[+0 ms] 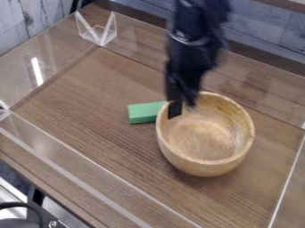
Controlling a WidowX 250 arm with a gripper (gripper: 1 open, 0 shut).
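Note:
A dark, blurred gripper [179, 98] comes down from the top centre, its lower end at the back-left rim of a tan bowl [205, 140]. Whether its fingers are open or shut is too blurred to tell. A small green block [144, 113] lies on the wooden table just left of the bowl. The bowl's inside looks empty.
The table [78, 129] is clear in front. A clear plastic V-shaped stand [98, 28] stands at the back left corner. A slatted wall runs along the back right.

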